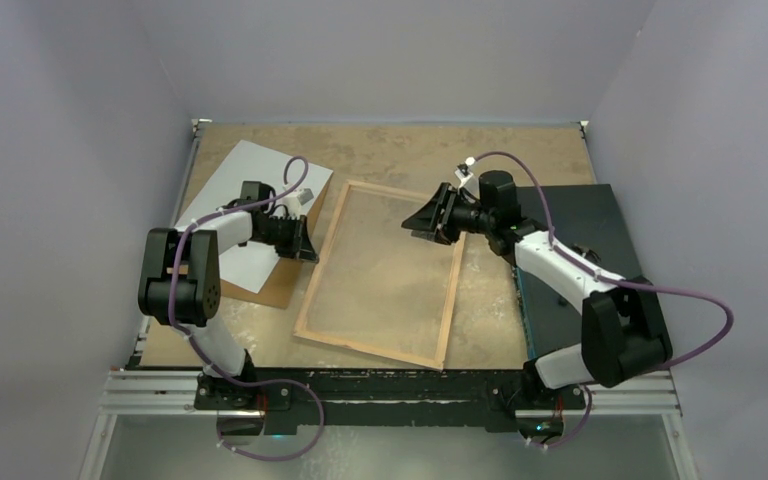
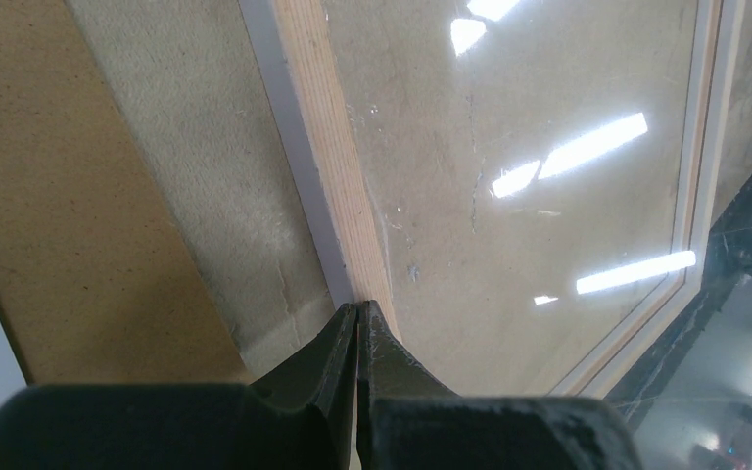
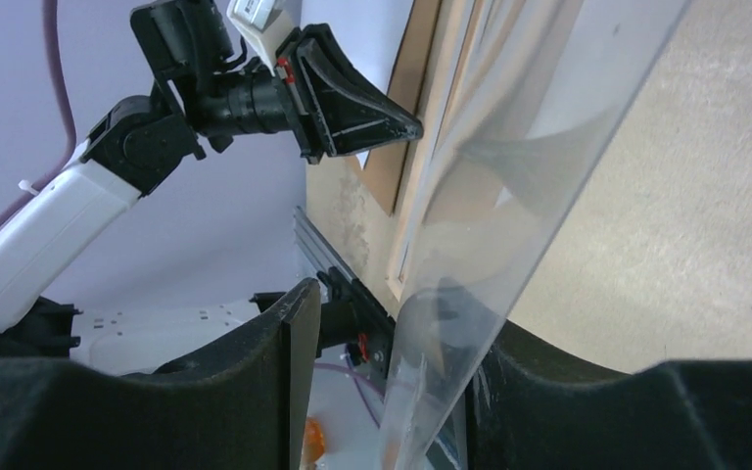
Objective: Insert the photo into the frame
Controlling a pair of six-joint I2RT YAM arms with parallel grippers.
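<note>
A light wooden frame [image 1: 310, 300] lies slightly turned at mid-table. My left gripper [image 1: 310, 257] is shut at its left bar; in the left wrist view the fingertips [image 2: 373, 321] meet against the bar [image 2: 338, 147] with nothing visible between them. Over the frame's upper right, my right gripper [image 1: 430, 225] stands open. A clear sheet [image 3: 509, 206] rises steeply between its spread fingers in the right wrist view; whether it touches either one, I cannot tell. Which flat piece is the photo is unclear.
A white sheet [image 1: 245, 175] lies on a brown board [image 1: 278, 285] at the left, partly under the left arm. A dark flat panel [image 1: 585, 215] covers the right side, below the right arm. Bare table [image 1: 390, 150] shows behind the frame.
</note>
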